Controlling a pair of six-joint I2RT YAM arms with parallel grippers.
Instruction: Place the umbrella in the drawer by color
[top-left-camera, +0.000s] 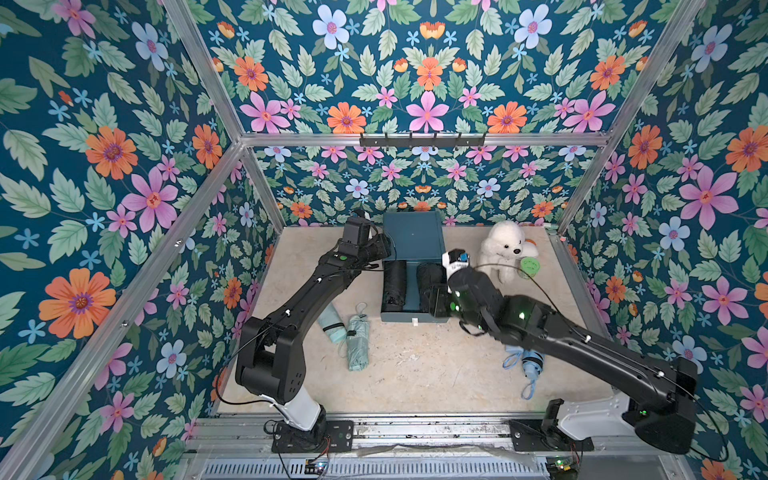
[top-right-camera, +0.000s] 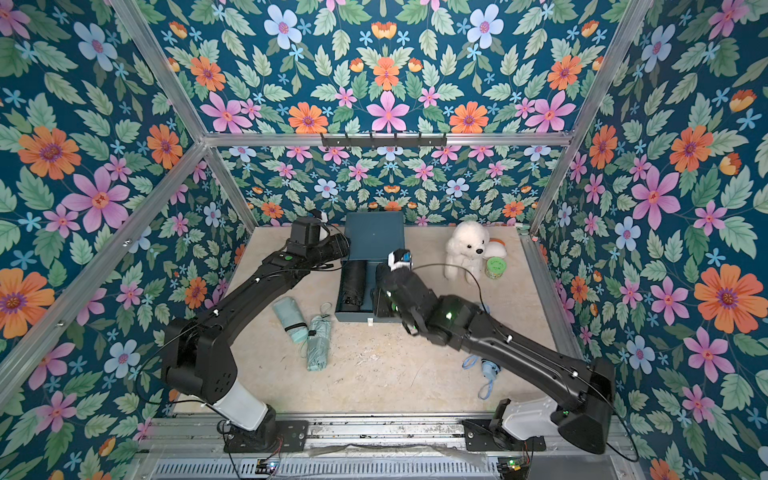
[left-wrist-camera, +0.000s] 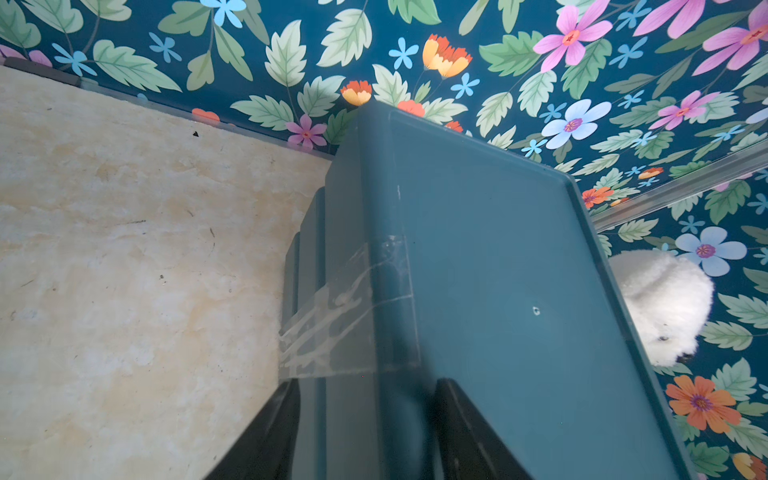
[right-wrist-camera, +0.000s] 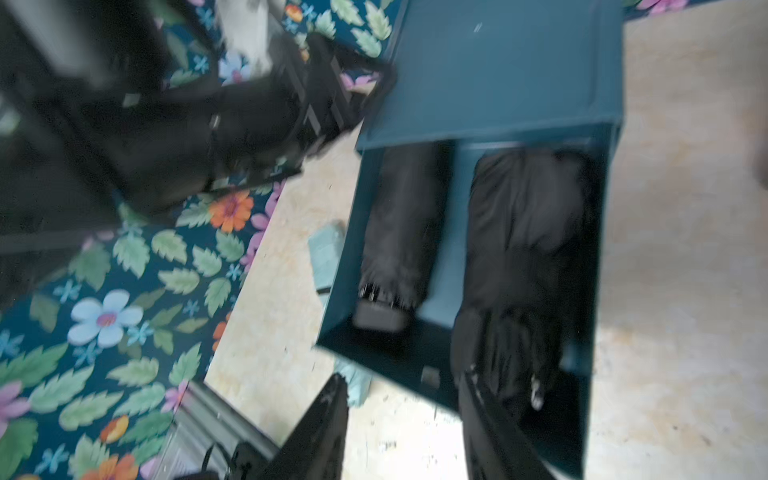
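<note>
A dark teal drawer box (top-left-camera: 413, 236) stands at the back centre, its drawer open with two black umbrellas (right-wrist-camera: 404, 232) (right-wrist-camera: 524, 232) inside. My left gripper is open at the box's left side, near its upper corner. My right gripper is open over the drawer's front; that wrist view is blurred. Two mint umbrellas (top-left-camera: 331, 324) (top-left-camera: 358, 348) lie on the left of the table. Blue umbrellas (top-left-camera: 530, 364) lie at the right, partly hidden under my right arm.
A white plush dog (top-right-camera: 468, 244) and a green round container (top-right-camera: 495, 268) sit at the back right. Patterned walls and metal rails surround the table. The front middle of the table is clear.
</note>
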